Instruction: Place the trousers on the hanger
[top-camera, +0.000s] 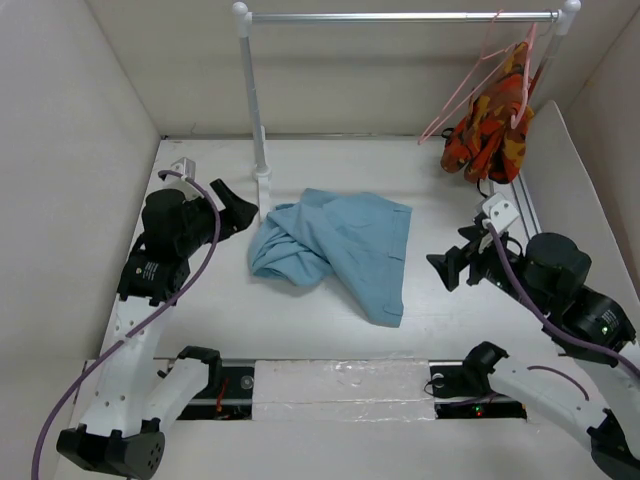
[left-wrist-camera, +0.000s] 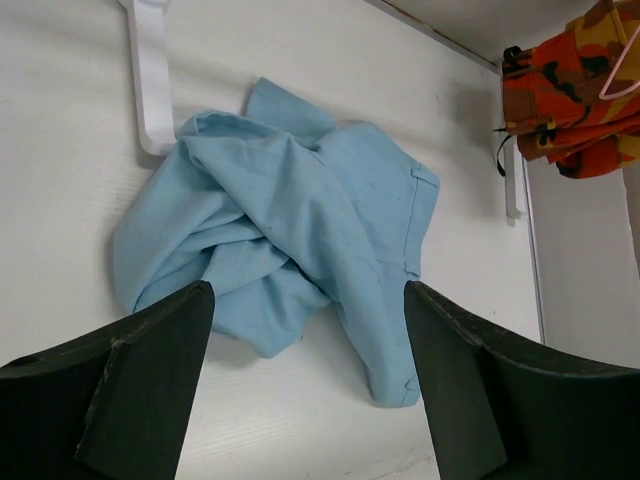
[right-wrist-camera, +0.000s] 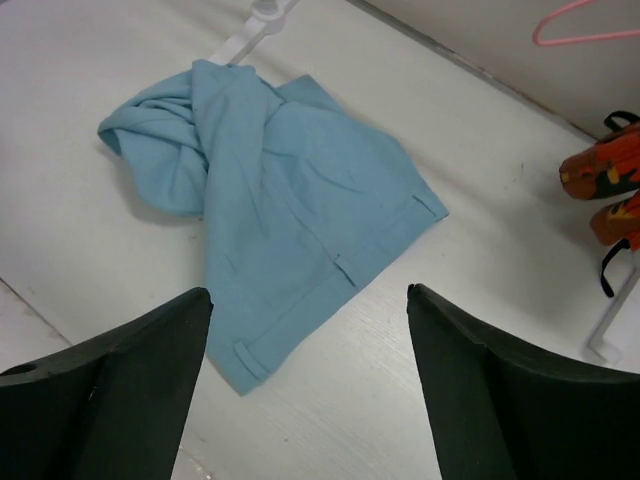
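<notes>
Light blue trousers (top-camera: 350, 250) lie crumpled on the white floor in the middle, seen also in both wrist views. My left gripper (top-camera: 232, 200) stands open at the left, above and beside the cloth, with nothing between its fingers. My right gripper (top-camera: 450, 268) is open at the right, apart from the trousers and empty. Pink hangers (top-camera: 450, 105) hang at the right end of the metal rail (top-camera: 390, 16), near an orange camouflage garment (top-camera: 485, 125) that hangs there.
The rail's left upright (top-camera: 252, 90) stands on a white foot behind the trousers. Walls enclose the back and sides. Bare floor surrounds the trousers, with a low front edge (top-camera: 340, 385) toward me.
</notes>
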